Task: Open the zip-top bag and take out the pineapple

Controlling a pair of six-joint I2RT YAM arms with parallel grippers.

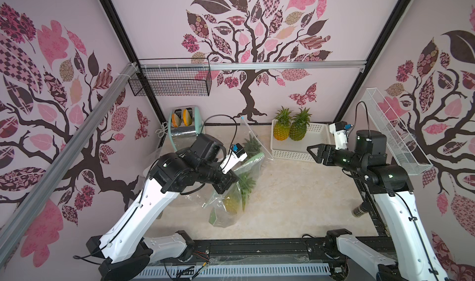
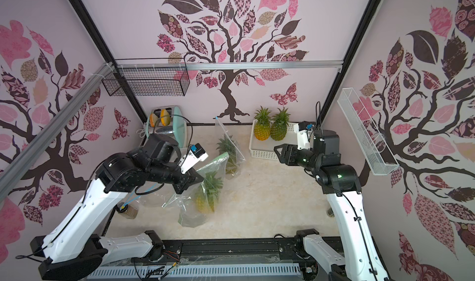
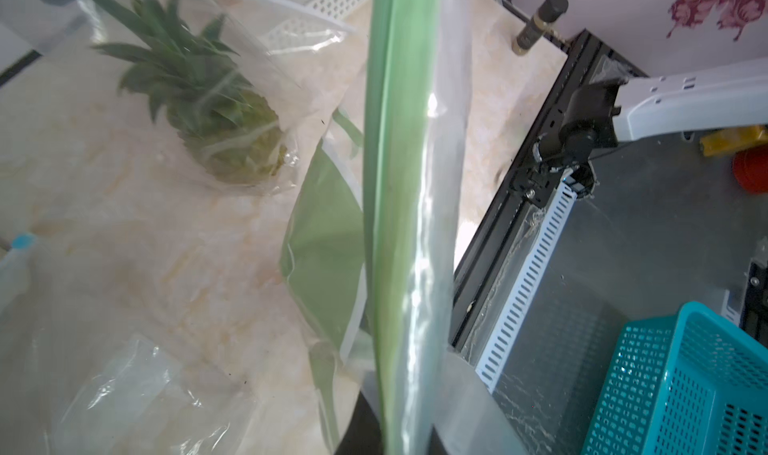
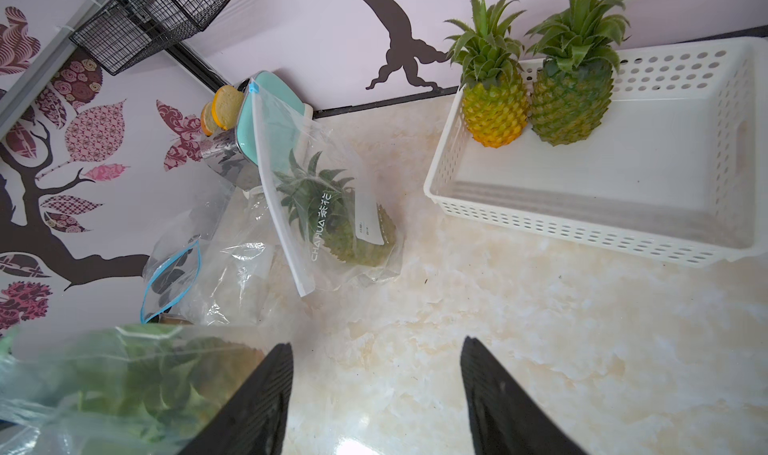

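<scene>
A clear bag with a green top edge (image 3: 404, 175) hangs from my left gripper (image 2: 200, 178), which is shut on it near that edge. Inside the bag is a pineapple (image 2: 203, 198), seen through the plastic, its leafy crown up. In the right wrist view the same green-edged bag (image 4: 136, 375) fills the lower left. Another pineapple (image 4: 340, 223) lies on the table in a clear zip bag (image 4: 281, 207) with a white band and blue slider. My right gripper stands open above bare table, its fingers (image 4: 268, 399) wide apart and empty.
Two unbagged pineapples (image 1: 282, 125) stand in a white basket (image 1: 296, 155) at the back. An empty clear bag (image 4: 240, 271) lies at left by a teal toaster (image 2: 179, 130). The table's middle and right are mostly clear. A small bottle (image 1: 361, 209) sits at the right edge.
</scene>
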